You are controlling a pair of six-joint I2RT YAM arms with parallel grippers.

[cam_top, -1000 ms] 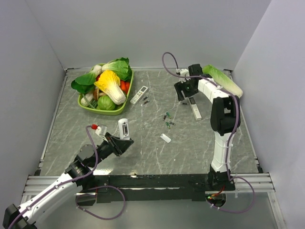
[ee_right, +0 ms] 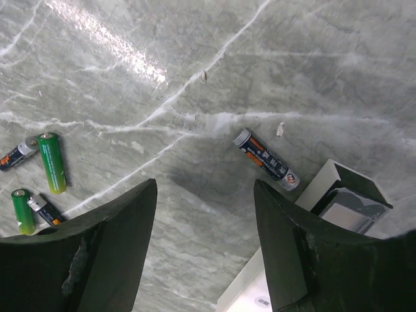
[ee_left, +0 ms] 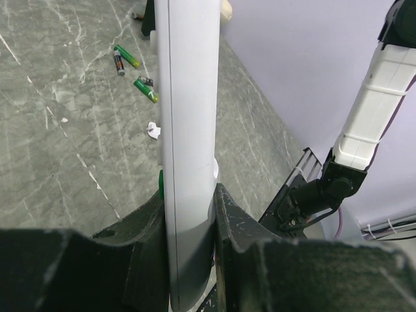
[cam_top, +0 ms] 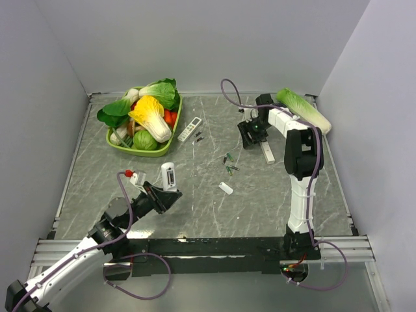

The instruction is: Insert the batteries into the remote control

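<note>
A white remote control (cam_top: 168, 176) stands upright in my left gripper, which is shut on it. In the top view its open battery compartment faces up toward the camera. My right gripper is open above the table, with nothing between its fingers. Just beyond the gap, toward its right finger, lies a dark battery with orange print (ee_right: 265, 159). Left of that gripper in the right wrist view lie more batteries, among them a green battery (ee_right: 52, 162). A white battery cover (cam_top: 225, 188) lies flat on the table.
A white box-like device (ee_right: 325, 188) lies close by the right gripper's right finger. Another white remote (cam_top: 190, 129) with small dark batteries lies beside a green basket (cam_top: 144, 153) of vegetables. A long cabbage (cam_top: 303, 110) sits at the back right. The table's front middle is bare.
My right gripper has shifted slightly toward the table's front and now covers the dark battery and the white device's far end in the top view. The left arm and its remote have stayed put.
</note>
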